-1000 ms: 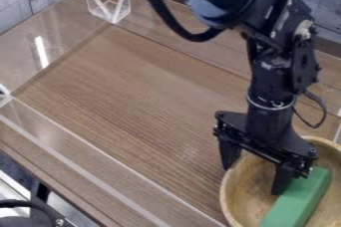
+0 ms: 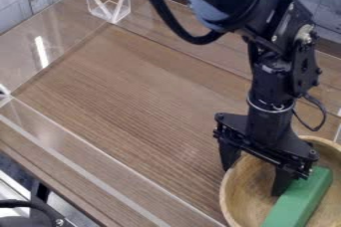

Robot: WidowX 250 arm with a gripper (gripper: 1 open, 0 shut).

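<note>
The black gripper points down at the lower right, its fingers straddling the far-left rim of a tan bowl, only the right one inside. A green block lies in the bowl to the right of the fingers, its upper end beside the gripper. The gripper's body hides part of the bowl, and I cannot tell whether anything besides the rim is between the fingertips.
A wide wooden table is mostly clear to the left and behind. A white wire-like stand sits at the back left. Black cables hang at the lower left corner and along the arm.
</note>
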